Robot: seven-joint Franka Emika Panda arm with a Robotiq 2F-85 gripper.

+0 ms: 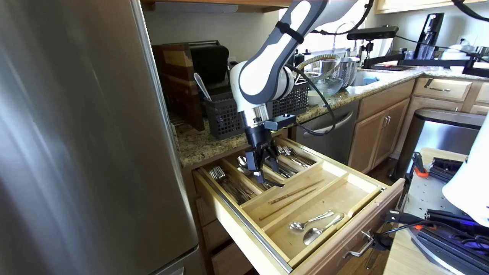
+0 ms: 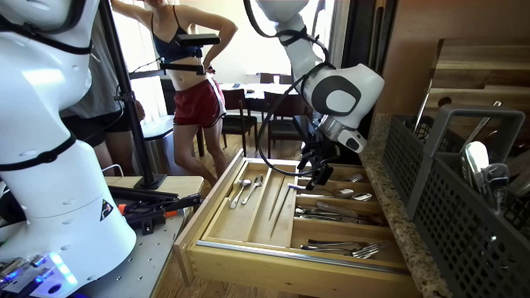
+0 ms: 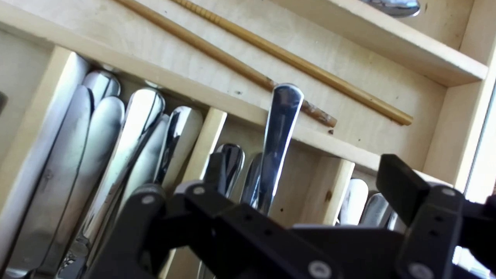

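Note:
My gripper points down over the rear compartments of an open wooden drawer. In the wrist view its fingers are wide apart, with one finger on the left and the other finger on the right. A shiny cutlery handle shows in the gap between them, gripped by neither; its tip overhangs the compartment's front wall. Its other end is hidden behind the gripper. Spoon heads lie in that same compartment. Two wooden chopsticks rest in the long middle section.
Knives fill the adjoining compartment, and forks another. Two spoons lie in the front section. Wooden dividers stand close to the fingers. A grey dish rack sits on the counter behind; a fridge borders the drawer's left.

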